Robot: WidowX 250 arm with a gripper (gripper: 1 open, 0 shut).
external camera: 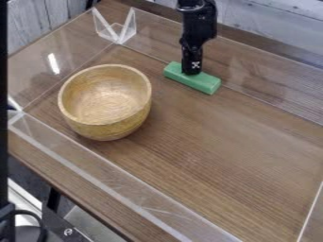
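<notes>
A green rectangular block (202, 81) lies on the wooden table (214, 170) near the back centre. The black gripper (192, 68) reaches down from the top onto about the middle of the block. Its fingertips look close together and shut; whether anything is between them is hard to see at this size.
A large light wooden bowl (106, 99) stands on the left half of the table. A clear plastic piece (115, 25) is at the back left. The front and right of the table are clear. Walls border the back and right edges.
</notes>
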